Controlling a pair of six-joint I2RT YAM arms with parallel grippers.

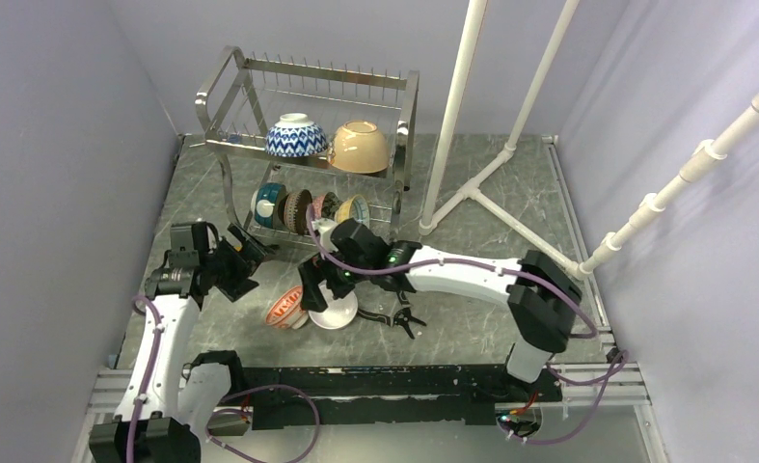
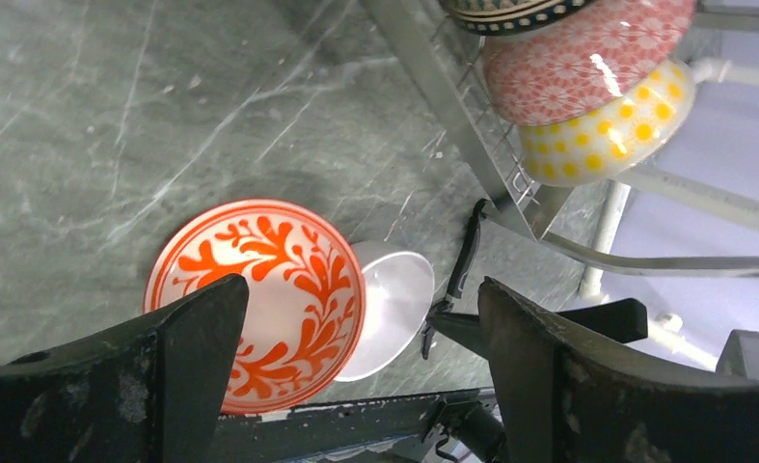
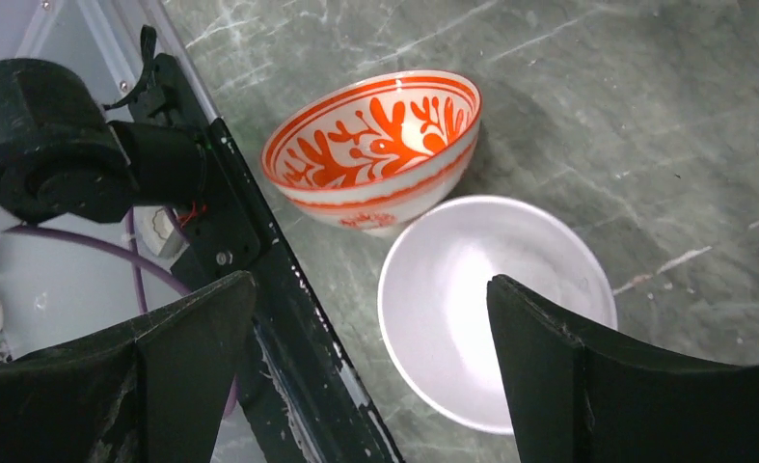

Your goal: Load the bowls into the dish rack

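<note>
An orange floral bowl (image 1: 285, 307) and a white bowl (image 1: 339, 311) lie side by side on the grey floor in front of the rack. In the right wrist view the white bowl (image 3: 462, 299) is directly below my right gripper (image 1: 317, 282), whose fingers are apart with nothing held. My left gripper (image 1: 247, 262) stands open, left of and above the orange bowl (image 2: 259, 309). The dish rack (image 1: 317, 71) holds blue zigzag (image 1: 296, 139) and beige (image 1: 360, 147) bowls on top, several stacked on edge below.
A black tool (image 1: 402, 317) lies right of the white bowl. A white pipe frame (image 1: 491, 201) stands to the right. Floor at the left of the rack is clear.
</note>
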